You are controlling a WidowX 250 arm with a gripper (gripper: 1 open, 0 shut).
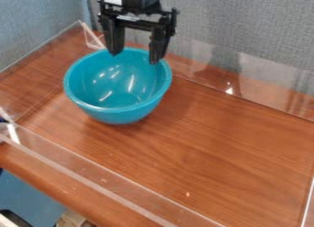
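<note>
A teal bowl (117, 102) sits on the wooden surface at the left of centre, its inside empty as far as it shows. My black gripper (132, 51) is above the back rim of the bowl, open, its two dark fingers hanging apart with nothing seen between them.
The wooden tabletop (208, 157) is clear to the right and in front of the bowl. Clear plastic edging runs round it, with grey walls (245, 38) at the back and left.
</note>
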